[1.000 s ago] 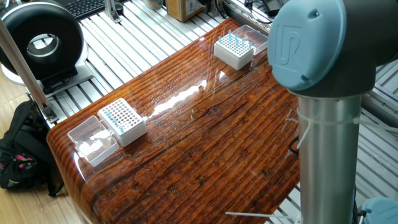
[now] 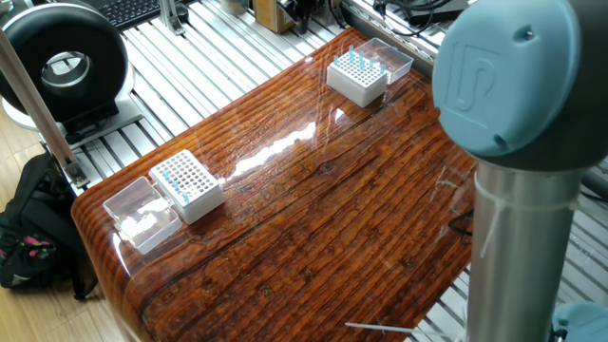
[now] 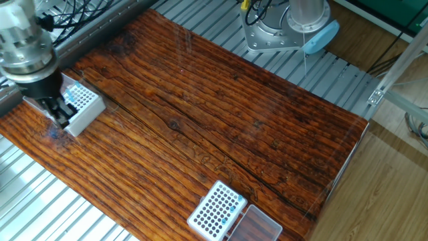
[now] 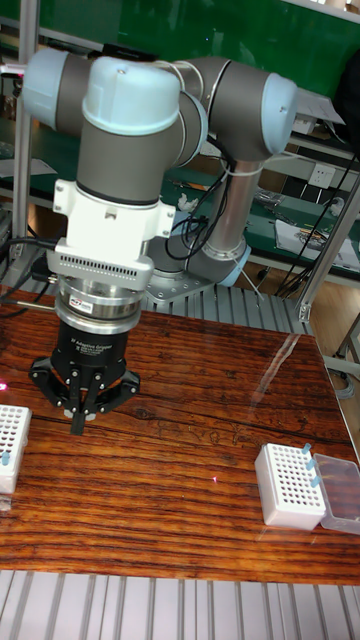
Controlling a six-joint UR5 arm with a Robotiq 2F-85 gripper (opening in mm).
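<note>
My black gripper (image 4: 75, 420) hangs above the table's left side in exterior view 3, pointing down. Its fingers come together at the tips, and nothing shows between them. To its left, cut off by the frame, is a white tip rack (image 4: 10, 448) with a blue tip in it. Exterior view 2 has the gripper (image 3: 61, 115) blurred, in front of and partly covering that rack (image 3: 87, 110). Several blue tips stand up from it (image 2: 357, 87) in exterior view 1. A second white rack (image 2: 190, 190), at the opposite end, also holds several blue tips.
Clear open lids (image 2: 142, 214) lie beside both racks on the glossy wooden table (image 2: 313, 237). Between the racks the tabletop is bare. The robot's base (image 3: 274, 30) stands on slatted metal beyond the table's edge.
The blue-capped arm joint has swung to the right in exterior view 1, and the arm's tube with it. Both racks and their lids stay in place.
</note>
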